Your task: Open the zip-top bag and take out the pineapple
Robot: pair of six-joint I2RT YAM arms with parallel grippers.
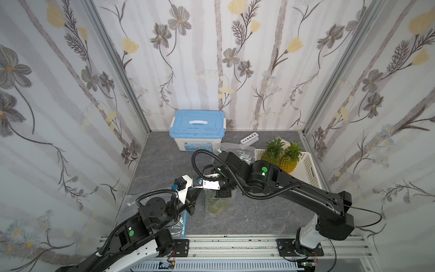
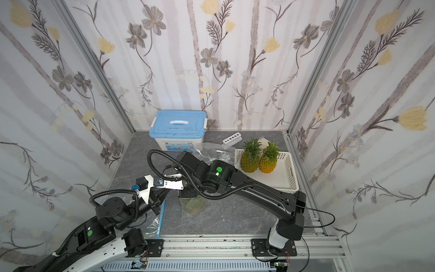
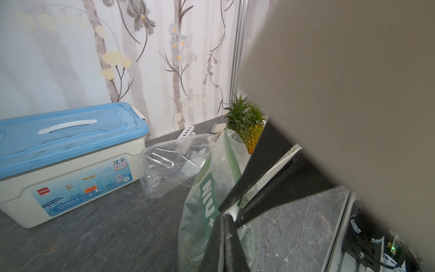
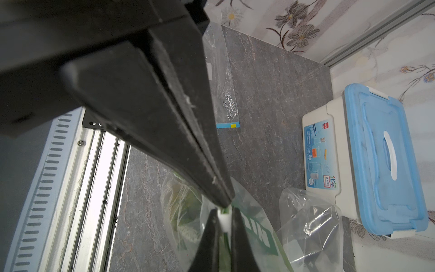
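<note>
A translucent zip bag with green print stands on the table below both grippers. Something yellow-green shows blurrily inside it; its shape is not clear. A white slider sits on the bag's green zip strip, and my right gripper is shut with that slider between its fingertips. Right beside it, the tips of my left gripper are shut with nothing visible between them, close to the zip's end. From above, the arms hide both sets of tips and the bag's mouth.
Two pineapples stand in a white basket at the right. A blue-lidded box and a power strip are at the back. An empty clear bag lies behind; another flat bag with blue edge lies left.
</note>
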